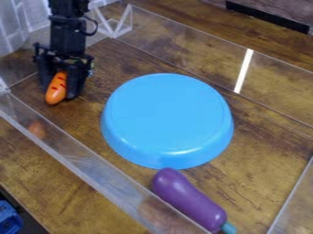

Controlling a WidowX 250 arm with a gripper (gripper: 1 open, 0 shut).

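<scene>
My black gripper [61, 77] is at the upper left, low by the clear wall, with an orange carrot-like toy [55, 90] at its fingers. Whether the fingers are closed on the toy I cannot tell. A large upturned blue dish or lid [166, 119] lies in the middle of the wooden floor.
A purple eggplant-like toy [189, 199] lies at the lower right. Clear walls border the wooden area [257, 128], which is bare at the right and upper middle.
</scene>
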